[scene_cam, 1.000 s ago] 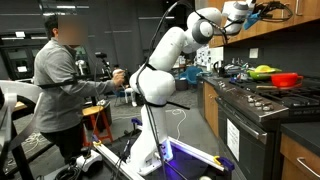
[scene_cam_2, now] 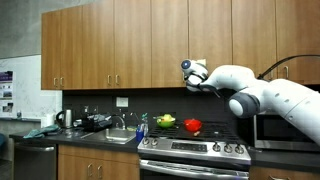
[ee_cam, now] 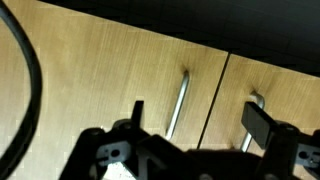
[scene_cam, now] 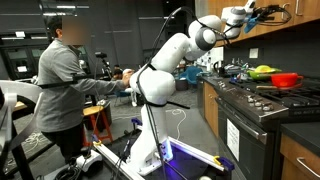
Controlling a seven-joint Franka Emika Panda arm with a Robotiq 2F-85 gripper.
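Observation:
My gripper faces the upper cabinet doors, its two black fingers wide apart. Between them, in the wrist view, shows a slim silver handle (ee_cam: 178, 103) on the left wooden door (ee_cam: 105, 75). A second handle (ee_cam: 252, 122) stands across the dark door gap, partly covered by the right finger (ee_cam: 258, 118). No grip on either handle shows. In exterior view 2 the gripper (scene_cam_2: 191, 76) is up at the cabinet (scene_cam_2: 150, 50) over the stove; its fingertips are too small there to judge contact.
Below the arm are the stove (scene_cam_2: 195, 150), a red pot (scene_cam_2: 192, 126) and a bowl of green fruit (scene_cam_2: 166, 121). A dark cable (ee_cam: 32, 90) curves along the wrist view's left edge. A person (scene_cam: 62, 85) stands left of the arm's base.
The arm has come down slightly over the last second, with the gripper staying near the upper cabinets. The pot and stove have not moved.

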